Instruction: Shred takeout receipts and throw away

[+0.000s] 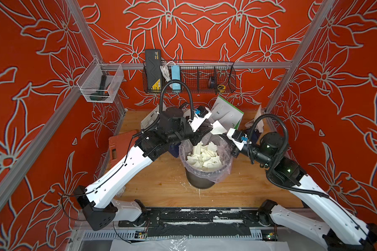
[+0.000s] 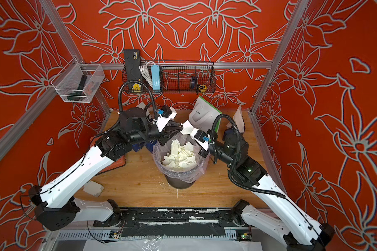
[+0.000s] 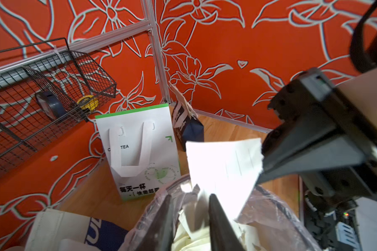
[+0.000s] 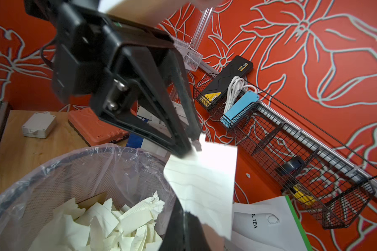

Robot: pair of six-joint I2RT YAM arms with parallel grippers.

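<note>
A white paper piece [image 3: 226,171] hangs above the bin, between the two grippers. My right gripper is shut on its lower edge. My left gripper is part open, its fingers apart in front of the paper; in the right wrist view its tips reach the paper's torn upper corner, and whether they touch it is unclear. Below stands the bin [image 1: 199,180] with a clear plastic liner [image 1: 227,165]. Several torn cream-white paper scraps [image 1: 204,156] lie inside it.
Behind the bin stands a white tea bag [image 3: 144,146] with green edging. An orange case [image 4: 94,125] and a small white box [image 4: 39,124] rest on the table's left side. A wire basket [image 1: 196,79] hangs on the back wall. Bare table lies in front of the bin.
</note>
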